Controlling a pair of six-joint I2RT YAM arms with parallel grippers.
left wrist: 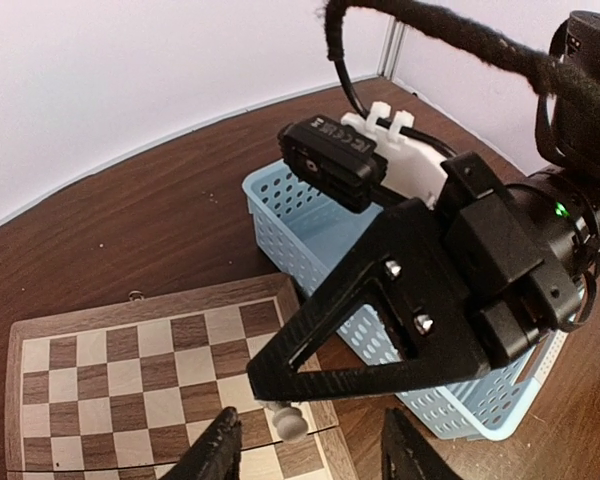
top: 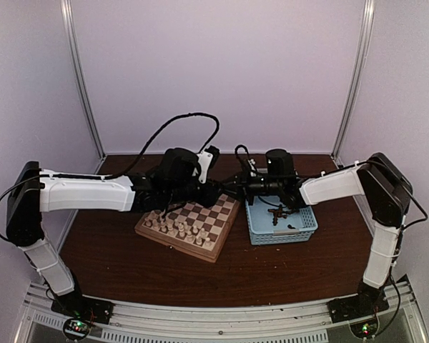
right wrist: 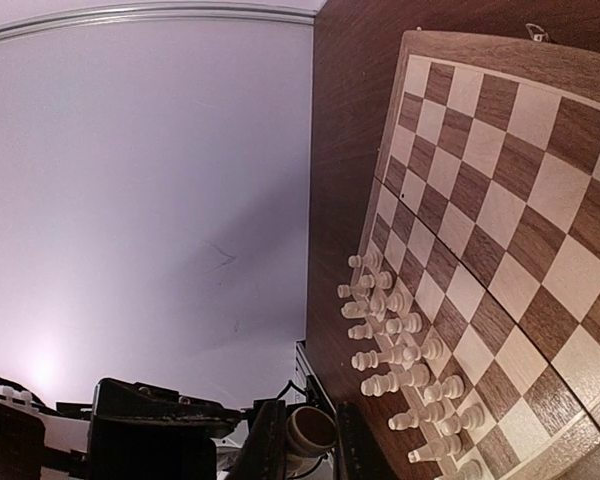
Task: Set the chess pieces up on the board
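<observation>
A light chess piece (left wrist: pixel 290 423) is pinched in my right gripper, its round brown base (right wrist: pixel 312 427) facing the right wrist camera. Around its free end, my left gripper stands part open, one fingertip on each side with gaps between. Top view has both grippers meeting above the chess board (top: pixel 219 227), where the piece is hidden. Light pieces (right wrist: pixel 395 378) stand in two rows along one side of the board. The other half of the board (left wrist: pixel 140 370) shows empty squares.
Beside the board sits a blue basket (top: pixel 254 234) with several dark pieces (top: pixel 279 212) in it. The right arm reaches over this basket. Bare table (top: pixel 164 282) lies in front of the board.
</observation>
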